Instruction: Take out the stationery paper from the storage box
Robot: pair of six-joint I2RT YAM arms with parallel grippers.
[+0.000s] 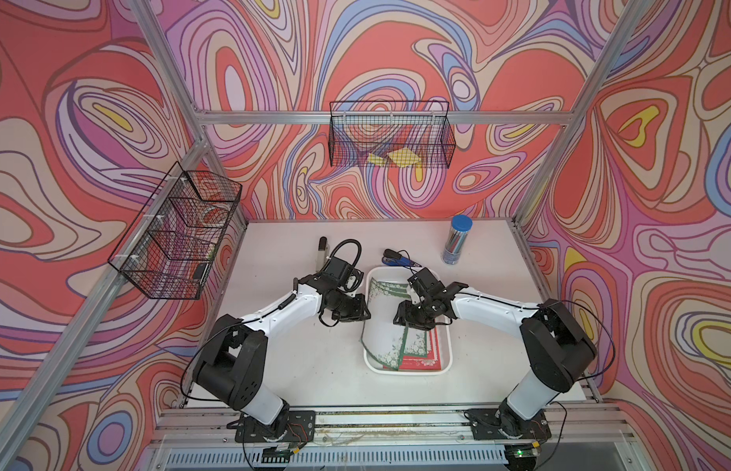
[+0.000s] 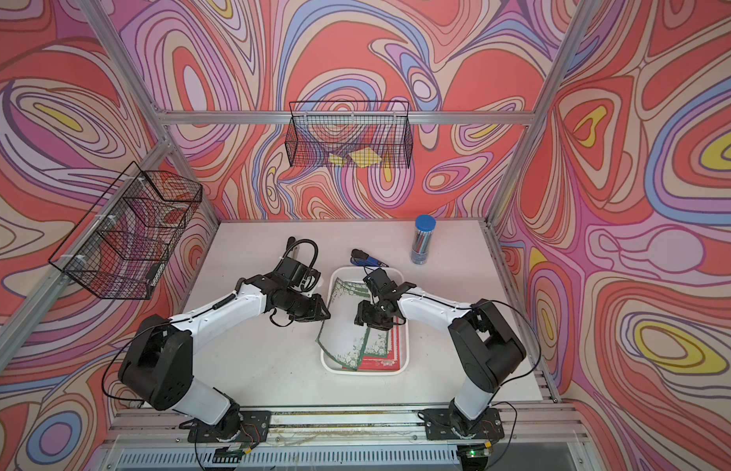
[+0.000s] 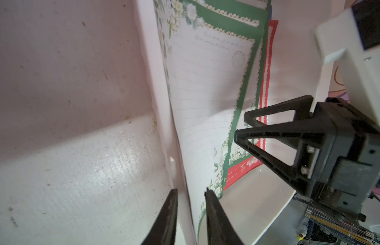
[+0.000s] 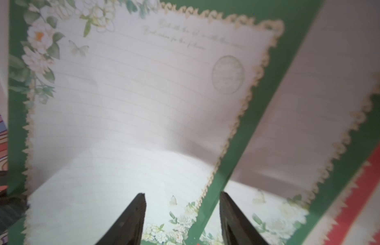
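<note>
The white storage box [image 1: 408, 373] stands on the table between my arms. Inside lies the top stationery paper [image 3: 210, 106], lined with green floral borders, its left side bowed up against the box's left wall. To the right, another green-bordered sheet [image 1: 417, 343] and a red-bordered sheet [image 1: 422, 363] show under it. My left gripper is shut on the box's left wall; whether the paper's edge is also caught is hard to see. Over the top sheet's right edge my right gripper stands part open, fingers apart, no sheet visibly pinched.
Behind the box lie a blue-and-black tool [image 1: 399, 259] and a dark-handled item [image 1: 322, 252]. A blue-lidded jar [image 1: 456, 239] stands at the back right. Wire baskets [image 1: 391, 141] hang on the frame. The table's front left and right are clear.
</note>
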